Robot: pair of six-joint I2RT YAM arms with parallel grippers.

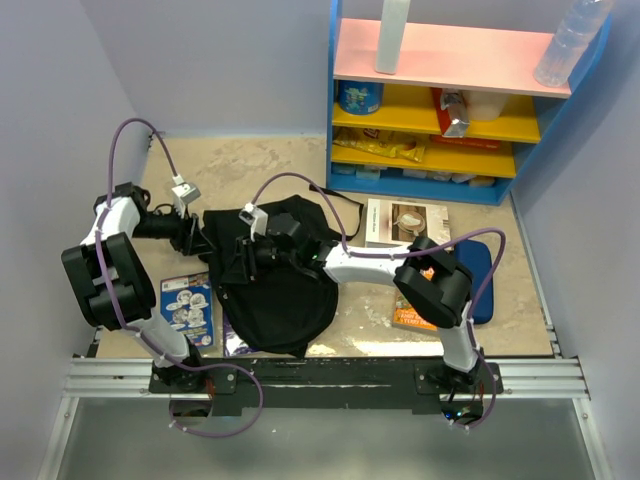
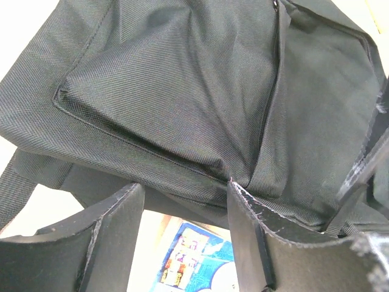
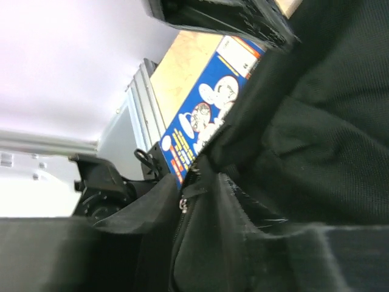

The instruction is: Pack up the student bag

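A black fabric bag (image 1: 280, 310) lies spread on the table, its folds and zipper seam filling much of the left wrist view (image 2: 170, 91). My left gripper (image 1: 200, 240) is at the bag's upper left edge; in its wrist view the fingers (image 2: 109, 243) are apart below a fold, and whether cloth is between them is unclear. My right gripper (image 1: 240, 262) is over the bag's left part, close to the left one; its fingers are blurred in the right wrist view against the dark cloth, so its grip cannot be told.
A blue booklet (image 1: 186, 310) lies left of the bag. Books (image 1: 408, 215), an orange book (image 1: 408, 316) and a blue case (image 1: 478, 300) lie at the right. A stocked shelf (image 1: 450, 50) stands at the back.
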